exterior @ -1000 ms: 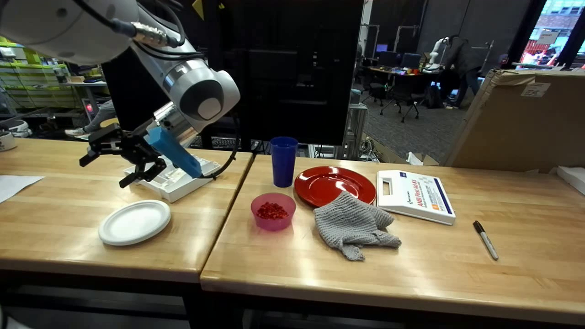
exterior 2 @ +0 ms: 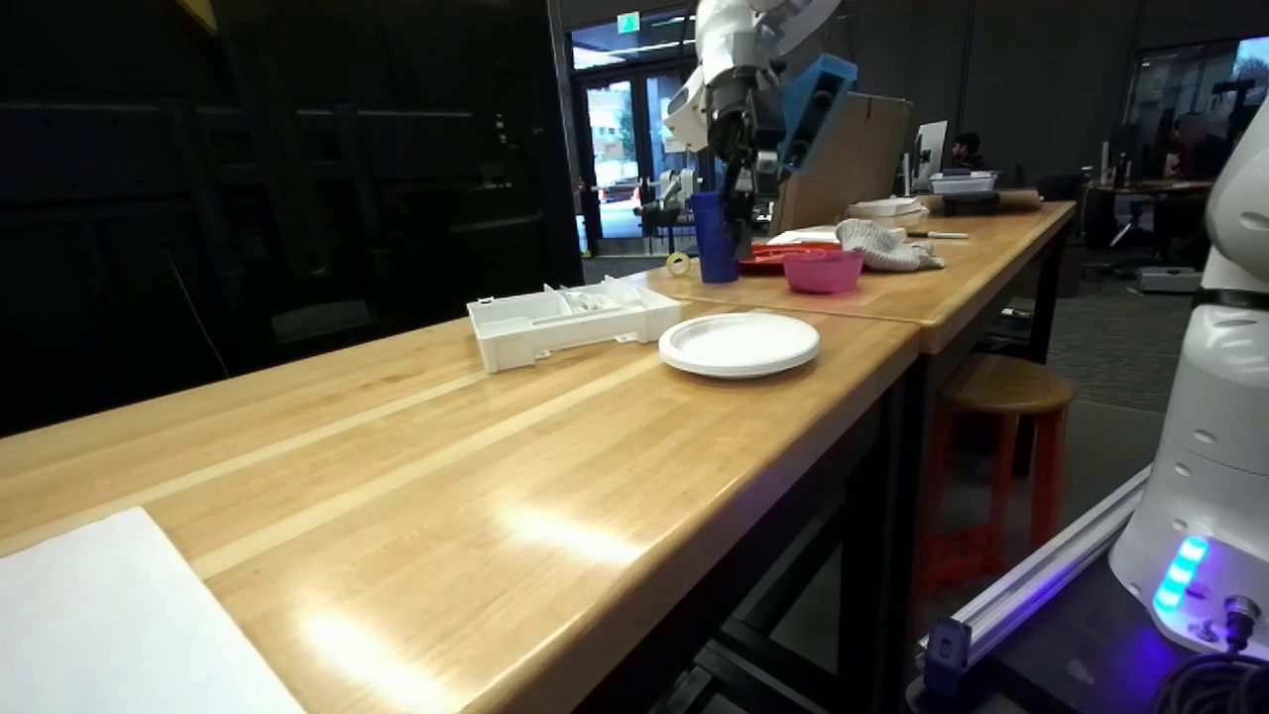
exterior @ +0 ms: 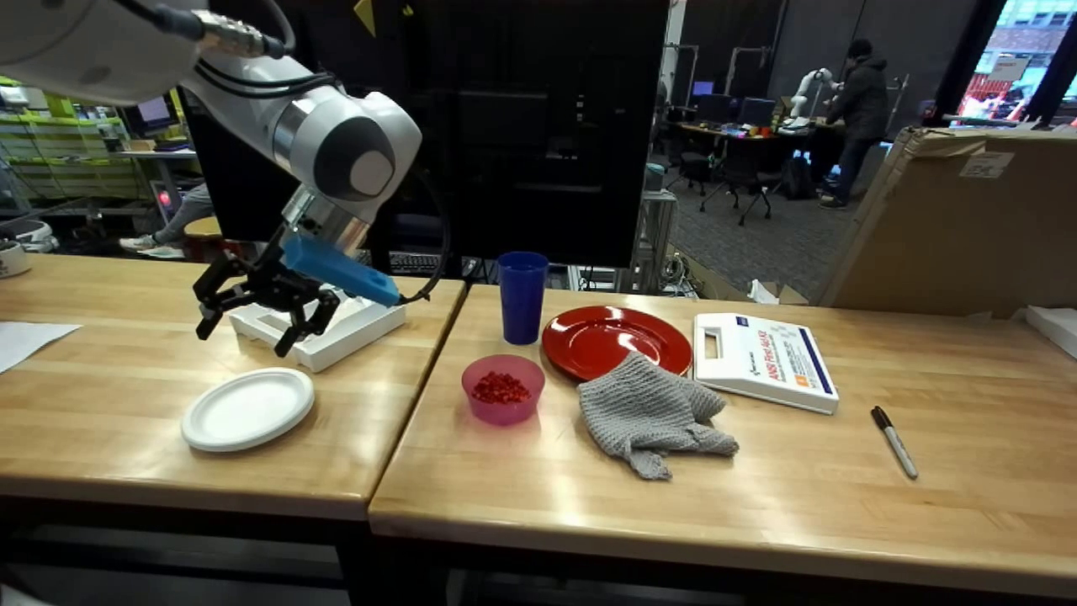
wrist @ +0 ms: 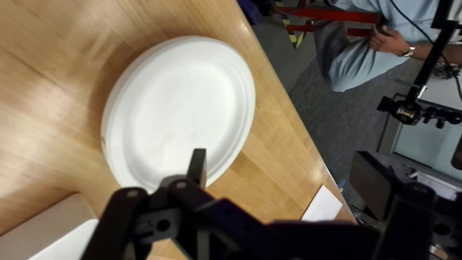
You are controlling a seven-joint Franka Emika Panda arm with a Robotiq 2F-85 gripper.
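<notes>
My gripper (exterior: 246, 338) hangs open above the left table in exterior view 1, its black fingers spread wide with nothing between them. Below it and nearer the front edge lies a round white plate (exterior: 248, 409), clear of the fingers. Seen from the wrist, the white plate (wrist: 186, 108) fills the upper middle, and one dark fingertip (wrist: 197, 167) overlaps its lower rim in the picture. A white open tray (exterior: 348, 328) sits on the table behind the gripper, partly covered by it; exterior view 2 shows the tray (exterior 2: 571, 321) with small compartments.
On the right table stand a blue cup (exterior: 522, 298), a pink bowl (exterior: 502, 412) with red bits, a red plate (exterior: 618, 342), a grey cloth (exterior: 646, 414), a white first aid case (exterior: 764, 360) and a marker (exterior: 894, 443). White paper (exterior 2: 131, 619) lies on the left table.
In exterior view 1 my gripper has shifted right and turned, its fingers now pointing more downward. The plate, tray and other table objects are where they were.
</notes>
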